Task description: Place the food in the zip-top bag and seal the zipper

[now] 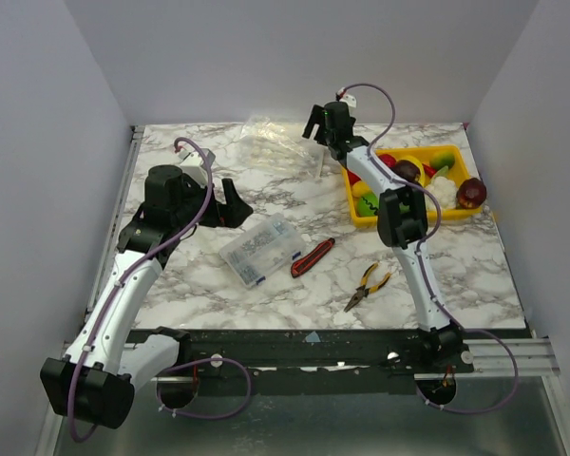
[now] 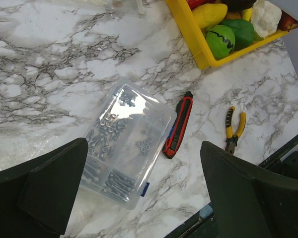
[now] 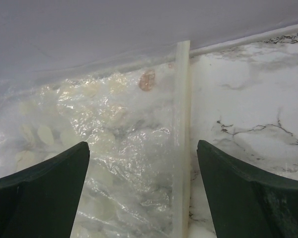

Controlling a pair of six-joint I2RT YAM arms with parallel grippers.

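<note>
Flat at the back of the table lies a clear bag, its pale zip edge running along the right side. The right wrist view shows that edge between the spread fingers of my right gripper, which is open and holds nothing. Food pieces, such as a yellow one and a striped green one, sit in the yellow bin. My left gripper hangs open and empty over the table, behind the clear parts box.
A clear parts box holding small hardware lies mid-table. Beside it are a red utility knife and yellow-handled pliers. Bare marble shows at the front left; a wall stands close behind the bag.
</note>
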